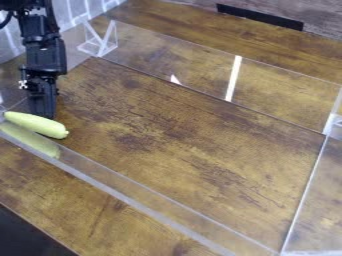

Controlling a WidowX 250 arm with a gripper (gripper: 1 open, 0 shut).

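A pale yellow-green, corn-like object (38, 124) lies at the front left inside the clear-walled enclosure, along the near wall. My black gripper (40, 106) is low at the left edge of the view, just behind that object. Its fingertips are partly hidden by the object and dark against the wall, so whether it is open or shut is hard to see.
Clear acrylic walls (187, 213) bound the wooden floor (201, 150) on several sides. The middle and right of the enclosure are empty. A dark slot (261, 17) shows at the back.
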